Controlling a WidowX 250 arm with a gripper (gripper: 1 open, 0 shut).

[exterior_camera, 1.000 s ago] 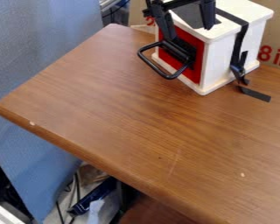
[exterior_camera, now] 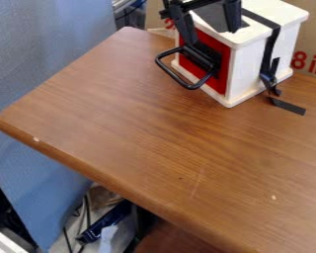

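Observation:
A white box (exterior_camera: 248, 69) with a red front panel (exterior_camera: 219, 82) stands at the back right of the wooden table (exterior_camera: 147, 168), with black straps on it. My gripper (exterior_camera: 188, 65) is at the top, in front of the red panel, partly over the box. A black loop shape hangs before the panel; whether the fingers are open or shut on anything is unclear.
The rest of the tabletop is clear. A blue fabric partition (exterior_camera: 42, 89) runs along the left side, and cardboard (exterior_camera: 310, 44) stands behind the box. Cables and bags lie below the table's front left edge.

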